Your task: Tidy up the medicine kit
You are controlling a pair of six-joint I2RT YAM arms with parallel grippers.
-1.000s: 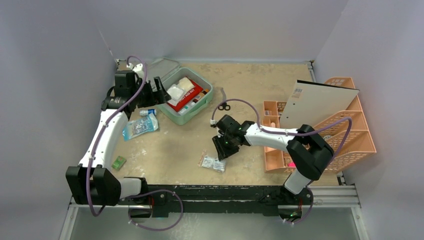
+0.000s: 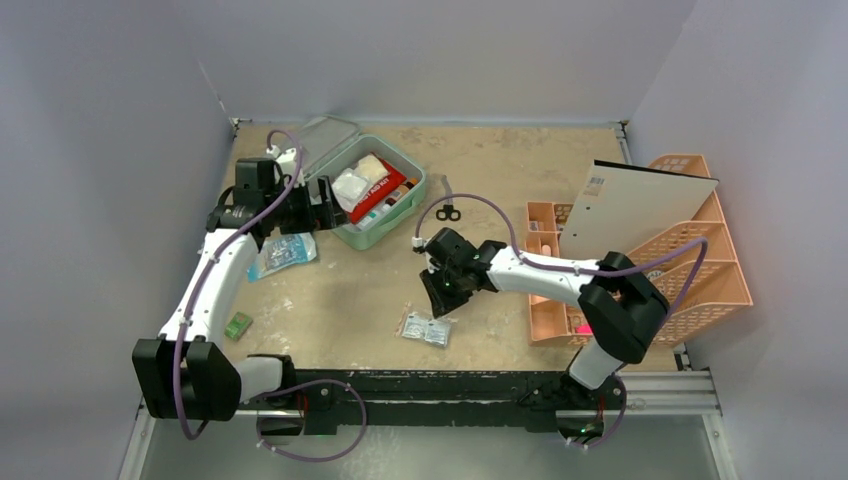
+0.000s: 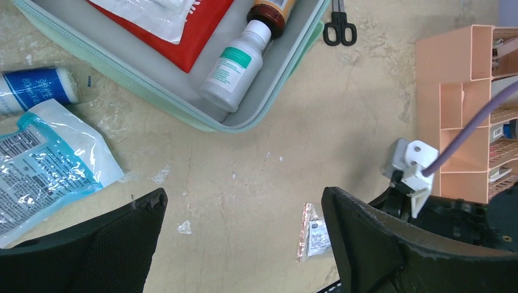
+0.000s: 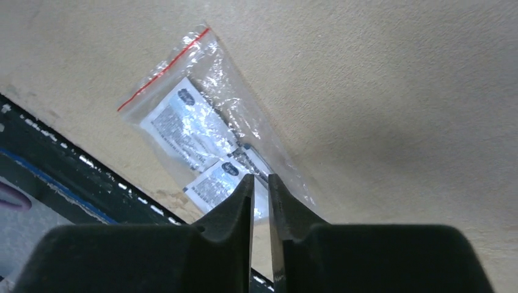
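Observation:
The green medicine case (image 2: pixel 390 220) lies open at the back left, holding a red pouch (image 3: pixel 189 43), white packs, a white bottle (image 3: pixel 235 70) and a brown bottle (image 3: pixel 272 15). My left gripper is open above the table left of it, near a blue packet (image 3: pixel 49 171) and a blue-labelled tube (image 3: pixel 36 88). A clear zip bag of sachets (image 4: pixel 183 128) lies at the front middle. Over its end is my right gripper, fingertips narrowly apart, nothing visible held between them.
Scissors (image 2: pixel 448 212) lie right of the case. An orange organizer (image 2: pixel 715 280) with a white board (image 2: pixel 625 210) stands at the right. A small green item (image 2: pixel 238 325) lies at the front left. The middle table is clear.
My left gripper has moved slightly down in the top view, toward the front. My right gripper has shifted slightly left. The bag stays where it was.

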